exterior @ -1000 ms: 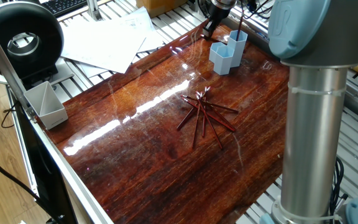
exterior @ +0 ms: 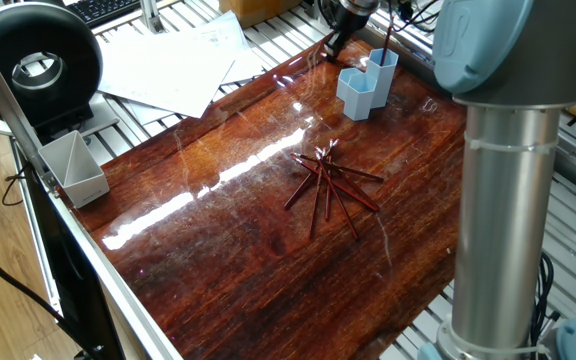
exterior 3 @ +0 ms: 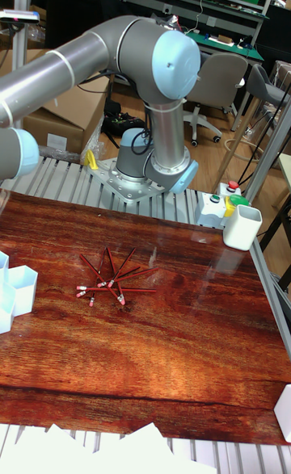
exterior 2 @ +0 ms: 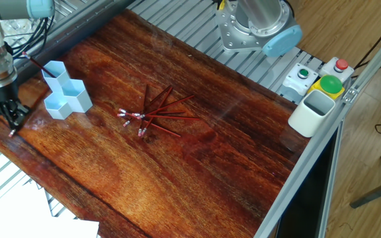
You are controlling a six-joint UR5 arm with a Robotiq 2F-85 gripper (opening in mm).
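Note:
Several dark red pencils with pale ends [exterior: 330, 190] lie crossed in a loose pile on the wooden table, also plain in the second view as a fan of pencils [exterior 2: 156, 114]. A light blue holder [exterior: 358, 94] of joined hexagonal cups stands upright near the table's far edge. One pencil [exterior 2: 40, 65] leans in its tallest cup. My gripper [exterior 2: 14, 127] points down beside the holder, low over the table corner and apart from the pile. Its fingers are small and dark, so their opening is unclear. The third view leaves the gripper out.
A white cup [exterior 2: 311, 114] stands at the table's edge near the emergency-stop button [exterior 2: 340, 65]. A white box [exterior: 74, 170] sits at another edge, with loose papers [exterior: 173, 65] beyond the table. Bare wood surrounds the pile.

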